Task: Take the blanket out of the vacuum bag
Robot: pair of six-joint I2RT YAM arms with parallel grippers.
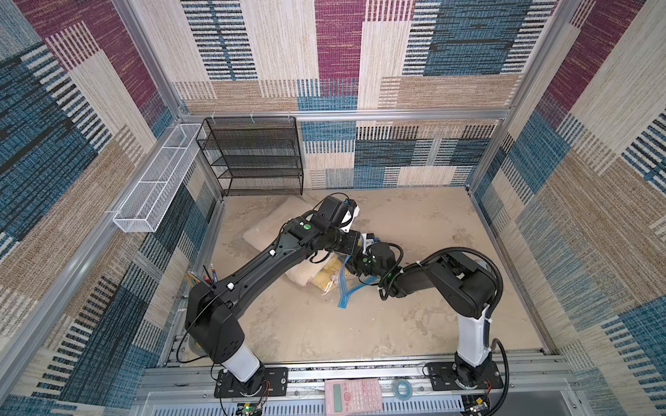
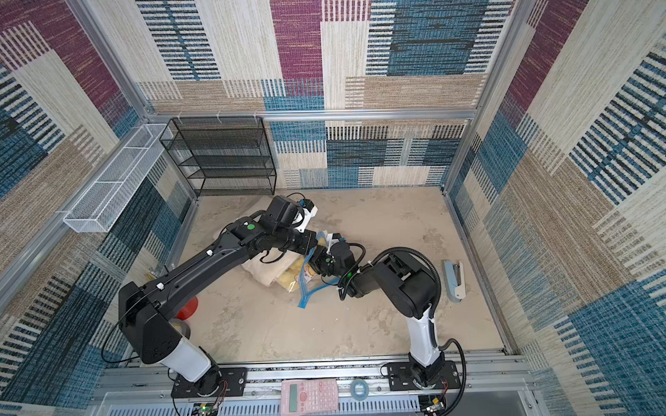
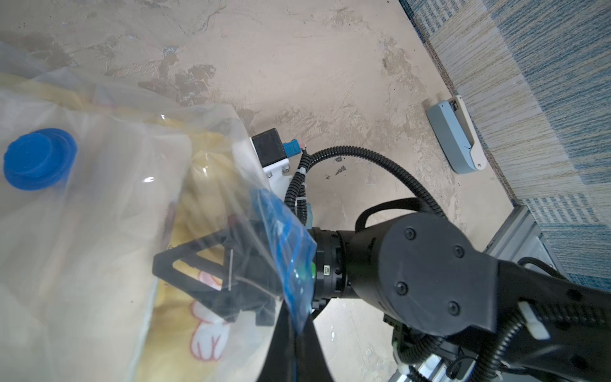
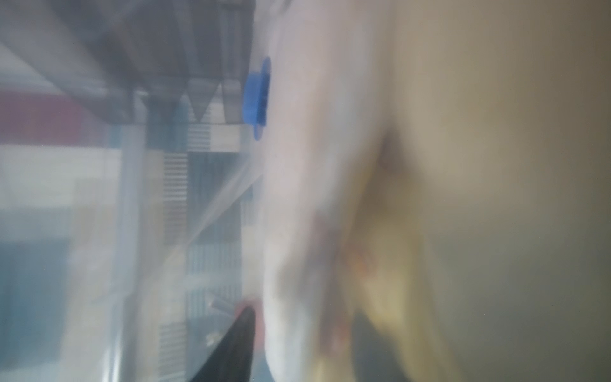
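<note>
A clear vacuum bag with blue zip strip (image 1: 342, 299) and blue valve (image 3: 39, 156) lies mid-table, holding pale padded fabric (image 3: 95, 242) and yellow blanket fabric (image 3: 175, 299). My left gripper is shut at the bag's zip edge, pinching the thin blue strip. My right gripper has its fingers inside the bag's mouth, under the clear film, spread open beside the yellow fabric. The right wrist view is blurred, showing both fabrics between and around the fingertips.
A black wire rack (image 1: 249, 156) stands at the back left, a white basket (image 1: 156, 176) hangs on the left rail. A stapler (image 2: 454, 280) lies at the right. The front and back right of the table are clear.
</note>
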